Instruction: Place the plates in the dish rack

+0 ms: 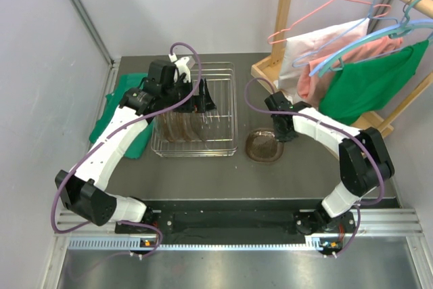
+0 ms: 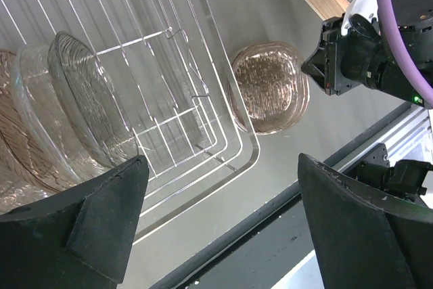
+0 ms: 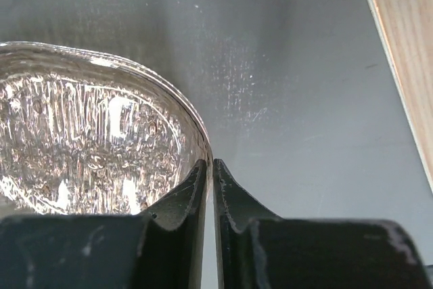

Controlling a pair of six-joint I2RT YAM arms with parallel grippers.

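A clear plate (image 1: 262, 145) with a rippled base rests on the dark table, right of the wire dish rack (image 1: 235, 109). At its right edge my right gripper (image 1: 284, 137) is shut, and the right wrist view shows the thin plate rim (image 3: 193, 116) running between the fingertips of this gripper. Several clear plates (image 2: 78, 99) stand on edge in the rack's near left part. Above the rack hangs my left gripper (image 1: 207, 97), its fingers wide apart; the left wrist view shows nothing between the fingers.
A green cloth (image 1: 122, 109) lies left of the rack. At the back right stands a wooden garment stand (image 1: 274, 65) with hangers and cloths, close to my right arm. Free table lies in front of the rack and plate.
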